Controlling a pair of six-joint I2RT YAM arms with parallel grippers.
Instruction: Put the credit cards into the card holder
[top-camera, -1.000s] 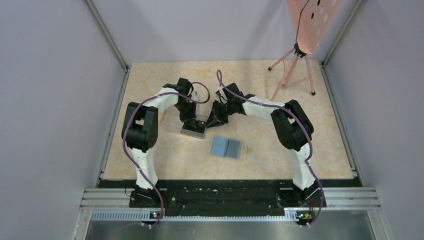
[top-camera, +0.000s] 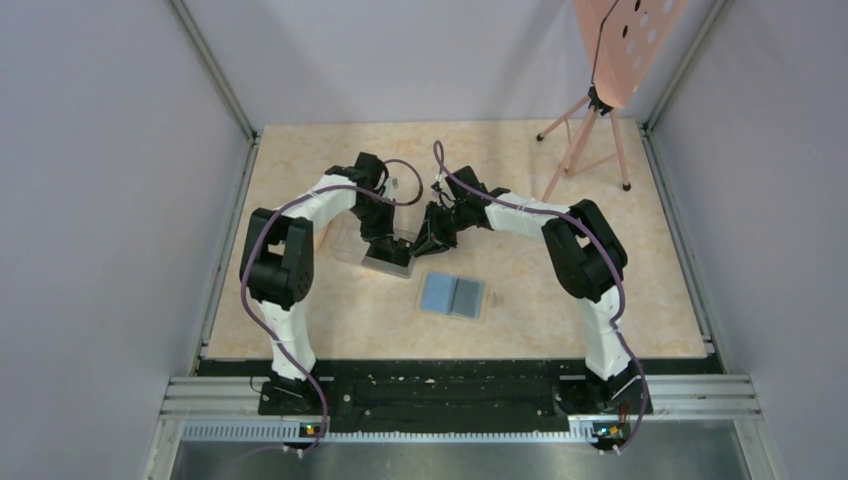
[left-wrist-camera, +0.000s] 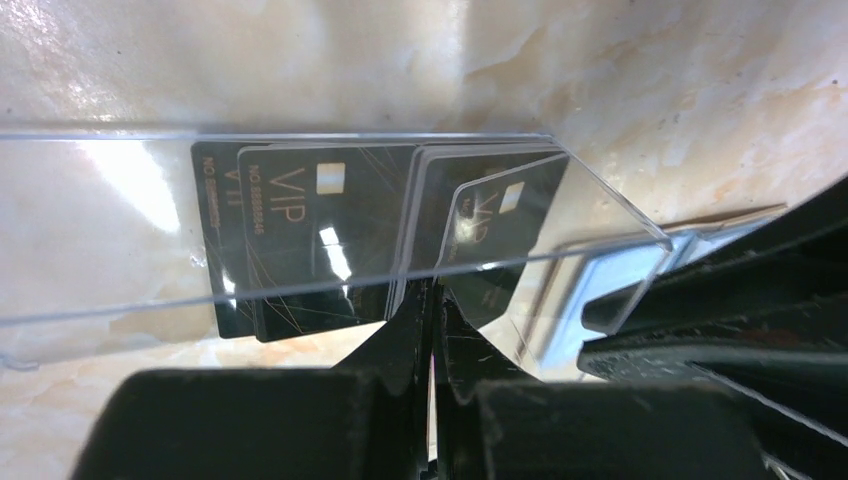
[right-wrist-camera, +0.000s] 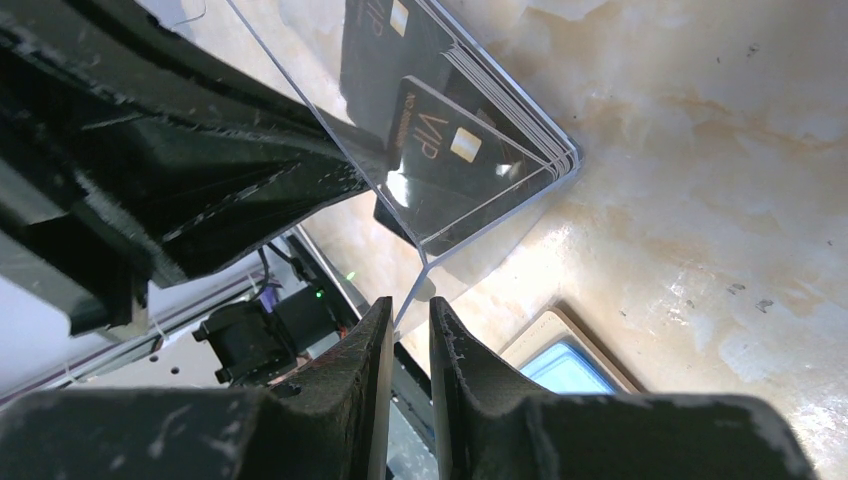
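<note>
Several black VIP cards (left-wrist-camera: 320, 220) lie in overlapping stacks inside a clear box (left-wrist-camera: 120, 310) with transparent walls. My left gripper is shut at the box's near edge, over the cards; nothing shows between its fingertips. At the box's right end, my right gripper stands part open. A clear edge of the box runs down beside its left fingertip; whether they touch, I cannot tell. From above, both grippers partly cover the box, though black cards (top-camera: 388, 256) show between them.
A flat blue and grey item (top-camera: 452, 296) on a pale backing lies in front of the box, toward the table's front. A pink tripod (top-camera: 590, 130) stands at the back right. The table's right side is clear except for the pink tripod at the back.
The left arm has shifted very slightly to the left. The right arm and the blue and grey item look unchanged from above.
</note>
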